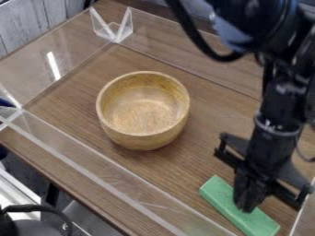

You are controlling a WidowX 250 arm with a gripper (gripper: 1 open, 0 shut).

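My black gripper (256,191) hangs low at the right of the camera view, its fingers over the upper part of a green rectangular block (240,212) near the front edge of the table. The fingertips are close to the block; whether they touch it I cannot tell. The gripper's fingers look narrowly spaced, with nothing clearly held between them.
A round wooden bowl (142,129) sits left of centre on the wooden table (80,78). A small clear V-shaped piece (112,26) stands at the back left. The table's middle and back are mostly clear; dark cables lie at the lower left edge.
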